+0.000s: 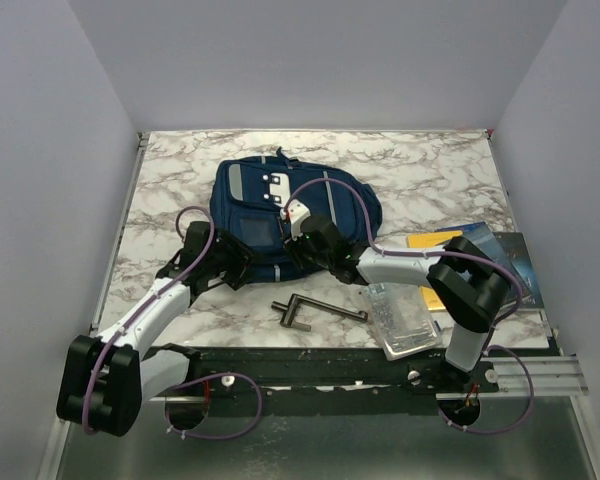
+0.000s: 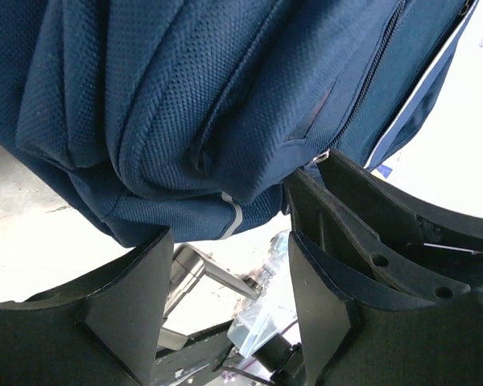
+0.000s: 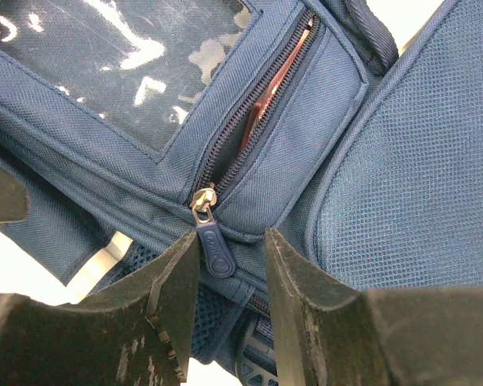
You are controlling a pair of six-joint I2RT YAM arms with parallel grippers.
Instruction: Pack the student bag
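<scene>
The navy bag lies on the marble table at the back centre. My left gripper is open at the bag's lower left, with bunched fabric in front of its fingers in the left wrist view. My right gripper is at the bag's lower middle; in the right wrist view its part-open fingertips are beside a zipper pull on the front pocket, whose zipper is partly parted showing something reddish inside.
An L-shaped metal piece lies before the bag. A clear pouch is at front right, with yellow and dark folders behind it.
</scene>
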